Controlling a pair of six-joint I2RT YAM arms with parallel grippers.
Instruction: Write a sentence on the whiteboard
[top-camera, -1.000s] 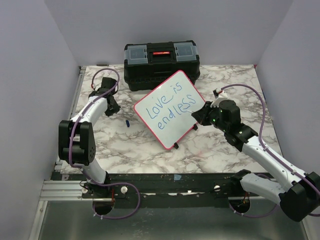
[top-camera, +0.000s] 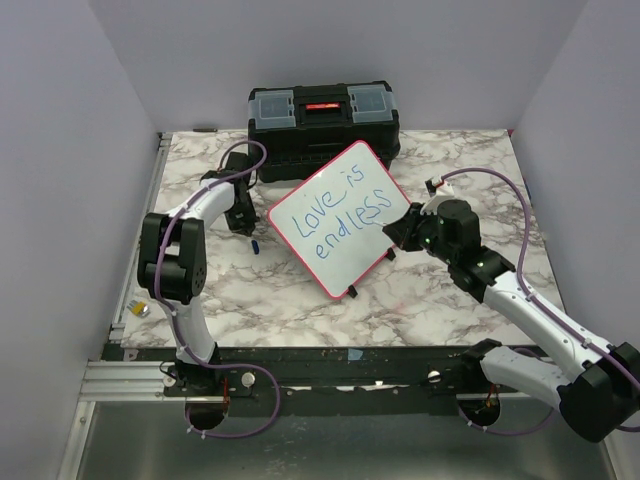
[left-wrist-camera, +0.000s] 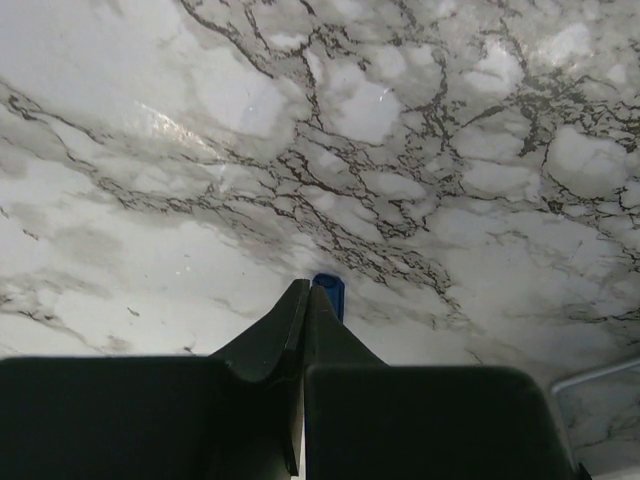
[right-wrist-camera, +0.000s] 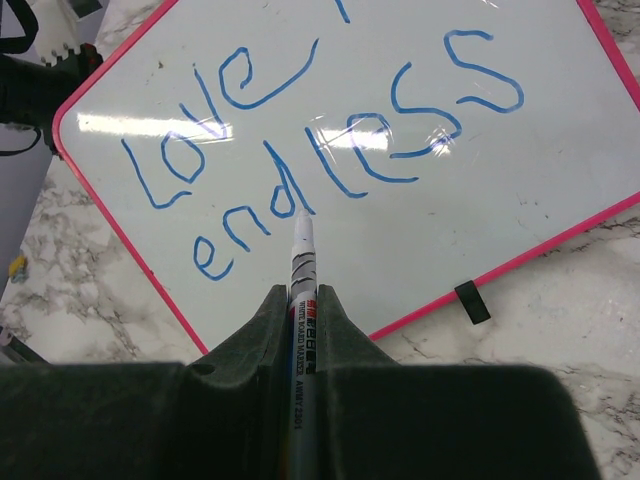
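Blue handwriting reading "Love is endless" covers the tilted, pink-edged whiteboard (top-camera: 330, 262). My right gripper is shut on a white marker (right-wrist-camera: 303, 262), whose tip shows in front of the writing in the right wrist view. A small blue marker cap (top-camera: 255, 247) lies on the marble table, left of the board. In the left wrist view the cap (left-wrist-camera: 331, 292) shows just past my left gripper's tips, partly hidden behind them. That left gripper is shut with nothing between its fingers; from the top it hangs just left of the cap (top-camera: 246, 231).
A black toolbox (top-camera: 323, 125) stands at the back behind the board. Black clips (top-camera: 352, 291) sit at the board's lower right edge. A small yellow item (top-camera: 138, 308) lies at the front left. Table between the left arm and the board is mostly clear.
The fingers of my left gripper closed to the left of the blue cap and missed it. The right arm, marker and board have stayed still.
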